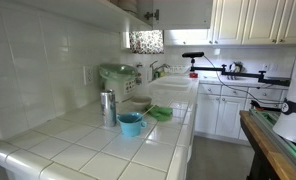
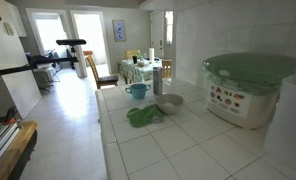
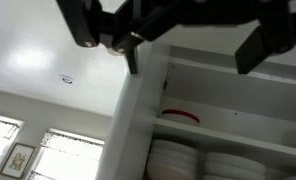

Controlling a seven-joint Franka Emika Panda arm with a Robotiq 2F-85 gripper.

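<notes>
Dark fingers [image 3: 271,40] hang at the top of the wrist view, spread apart with bare shelf and wall between them; my gripper looks open. It faces up into an open white cabinet [image 3: 228,118], where stacked white dishes [image 3: 173,160] and a red-rimmed item [image 3: 180,116] rest on shelves. On the tiled counter, a blue cup [image 1: 131,124] stands beside a silver canister [image 1: 109,108]. A pale bowl [image 2: 169,103] sits behind the cup, close to a crumpled green cloth [image 2: 145,116]. Neither exterior view shows my gripper.
A white bin with a green lid [image 2: 246,85] stands against the wall. The cabinet door [image 1: 186,14] hangs open overhead. Nearest the camera, the counter tiles [image 1: 83,150] are bare. A wooden edge [image 1: 270,140] lies across the aisle.
</notes>
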